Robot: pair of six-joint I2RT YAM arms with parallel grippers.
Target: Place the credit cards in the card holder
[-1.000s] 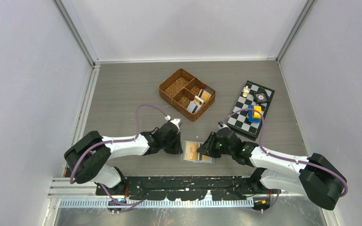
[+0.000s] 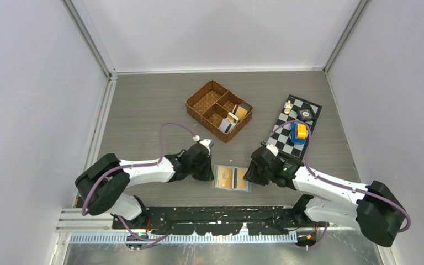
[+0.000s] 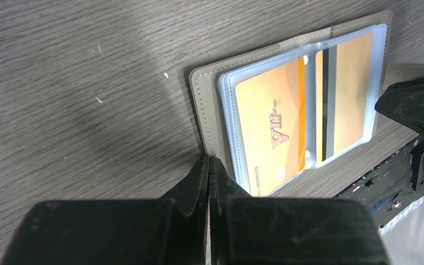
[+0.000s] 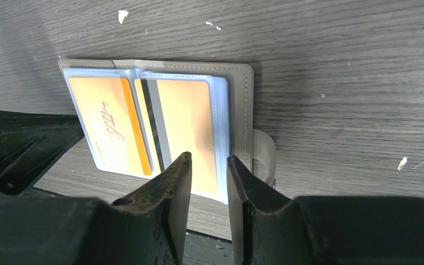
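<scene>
The card holder (image 2: 232,191) lies open on the table between my two grippers, grey-covered with clear bluish sleeves. Its left sleeve shows an orange card (image 3: 268,130) with lettering; a card with a dark stripe (image 4: 187,118) fills the right sleeve. My left gripper is shut at the holder's left grey edge; whether that thin edge is between its tips cannot be made out. Over the right sleeve's outer edge, my right gripper is part open, with a clear gap and nothing seen held in it.
A wicker basket (image 2: 202,118) with compartments stands behind, several cards (image 2: 240,112) in its right part. A chessboard (image 2: 281,144) carrying small objects and a blue and yellow block (image 2: 299,132) lies at the right. The table's left side is clear.
My right gripper has drawn back to the right across the holder, uncovering more of the striped card. My left arm and the holder look still.
</scene>
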